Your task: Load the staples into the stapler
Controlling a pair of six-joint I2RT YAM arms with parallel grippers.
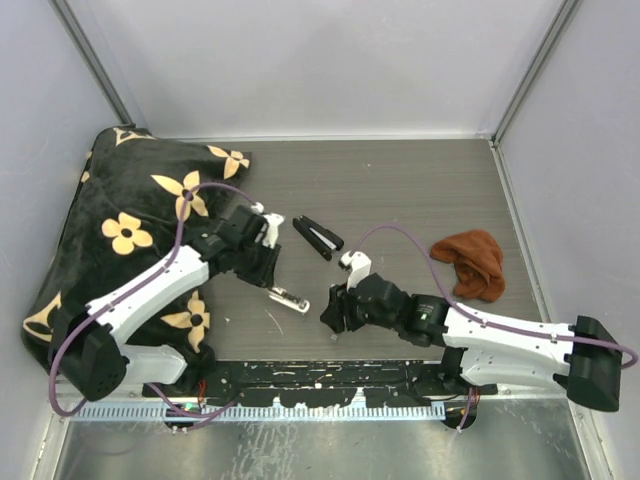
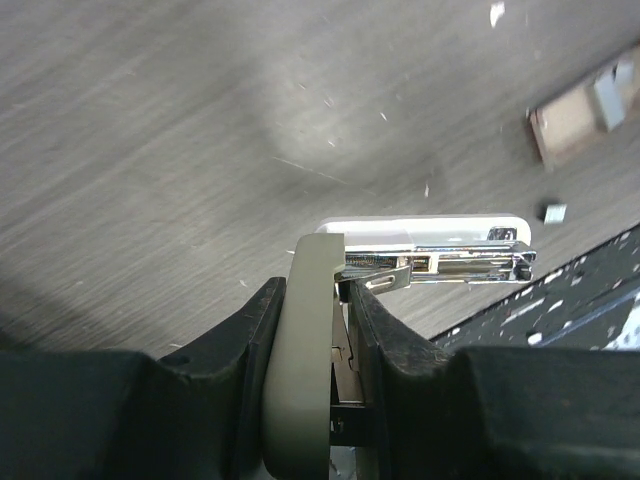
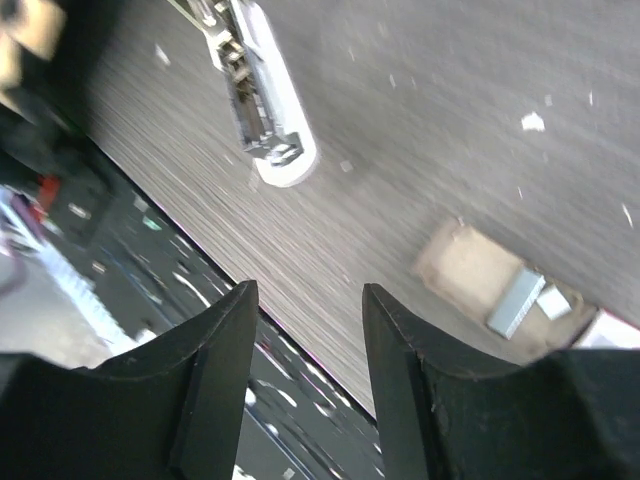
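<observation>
My left gripper (image 1: 268, 284) is shut on the stapler (image 2: 430, 235), holding it by one end above the table. The stapler has a white base and shiny metal parts, and its free end points toward the right arm. A grey-green piece (image 2: 305, 350) sits between the left fingers. Lower and to the right, my right gripper stands open, its gap empty. Beyond its fingertips in the right wrist view is the staple box (image 3: 450, 262), open, with a grey staple strip (image 3: 515, 302) inside. From above, the right gripper hides this box.
A second, black stapler (image 1: 318, 238) lies behind, in mid-table. A brown cloth (image 1: 474, 263) is at the right, a black flowered cushion (image 1: 130, 210) at the left. One small loose piece (image 2: 555, 213) lies near the table's front edge. The back of the table is clear.
</observation>
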